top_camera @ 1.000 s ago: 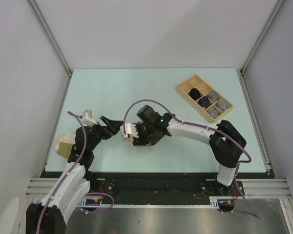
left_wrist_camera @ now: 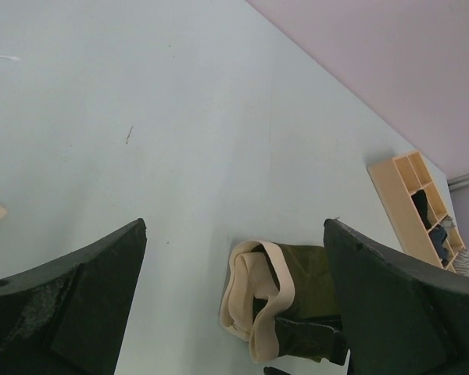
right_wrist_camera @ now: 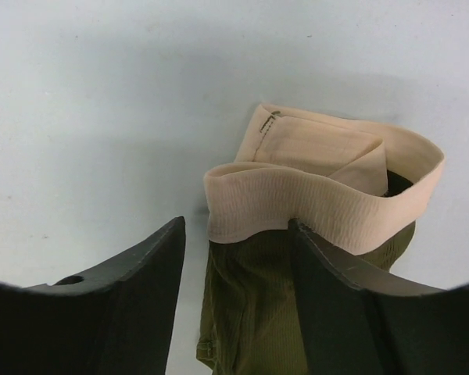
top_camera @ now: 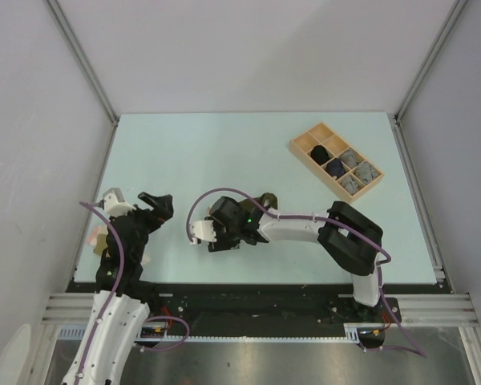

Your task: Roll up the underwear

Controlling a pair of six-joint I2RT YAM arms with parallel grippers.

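Observation:
An olive pair of underwear [right_wrist_camera: 250, 305] with a beige waistband [right_wrist_camera: 320, 203] lies bunched at the table's middle, its band folded over in a loop. My right gripper is down over it, fingers apart, one beside the band's left end, the other on the fabric; in the top view its arm hides most of the garment. My left gripper hangs open at the left, nothing between its fingers, with the underwear ahead of it in the left wrist view.
A wooden compartment box [top_camera: 335, 163] with dark and grey rolled items sits at the back right. Light and olive cloth [top_camera: 99, 241] lies at the far left, partly under the left arm. The back middle is clear.
Since a second ago my left arm has drawn back to the left from the underwear. My right arm has shifted slightly and settled lower over the garment.

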